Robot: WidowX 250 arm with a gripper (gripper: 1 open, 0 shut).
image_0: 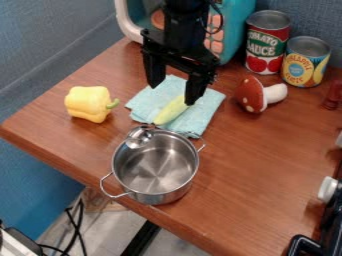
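My black gripper hangs over a light blue cloth, its two fingers apart. A pale yellow elongated object lies on the cloth beneath the right finger, partly hidden by it; I cannot tell if they touch. A steel pot with a spoon-like piece at its rim stands in front of the cloth. A yellow pepper lies at the left, a red-and-white mushroom at the right.
Two cans, red and yellow, stand at the back right by a teal crate. Dark items sit along the right edge. The table's front right is clear.
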